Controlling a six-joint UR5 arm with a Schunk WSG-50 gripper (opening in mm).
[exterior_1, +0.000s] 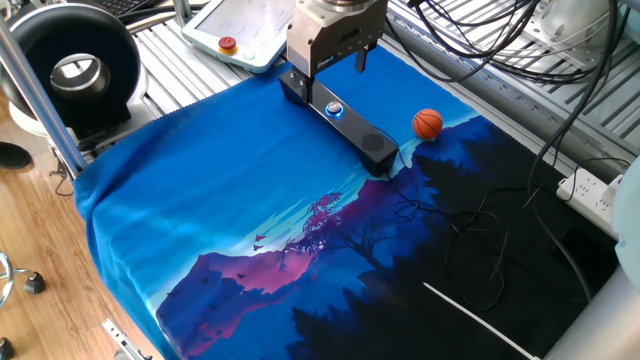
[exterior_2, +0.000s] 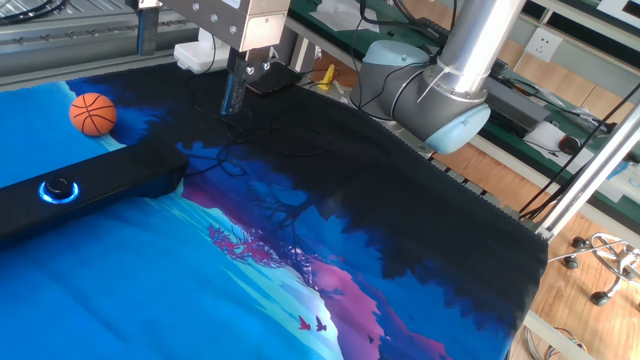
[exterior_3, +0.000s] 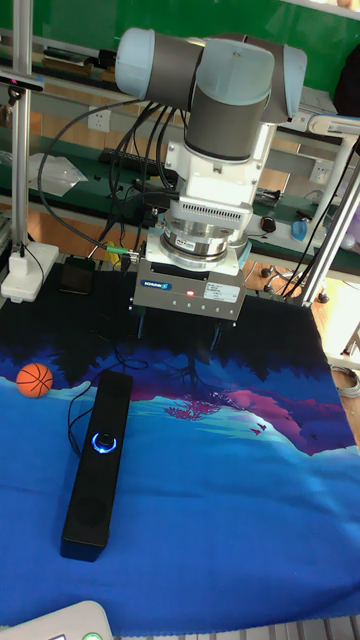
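A long black speaker (exterior_1: 365, 143) lies on the printed cloth, with a round knob (exterior_2: 59, 187) ringed in blue light on its top. The small orange basketball (exterior_1: 427, 125) rests on the cloth beside one end of the speaker, apart from it; it also shows at the left in exterior view 3 (exterior_3: 34, 381). My gripper (exterior_3: 177, 341) points down above the cloth, its two fingers wide apart. Nothing shows between them. In exterior view 3 it appears beyond and to the right of the speaker. Exterior view 2 shows both fingers clear of the ball and speaker.
A thin cable (exterior_1: 470, 215) loops over the dark part of the cloth. The teach pendant (exterior_1: 240, 32) with its red button lies at the table edge. A white power strip (exterior_1: 600, 200) sits at the side. Much of the blue cloth (exterior_3: 234, 512) is bare.
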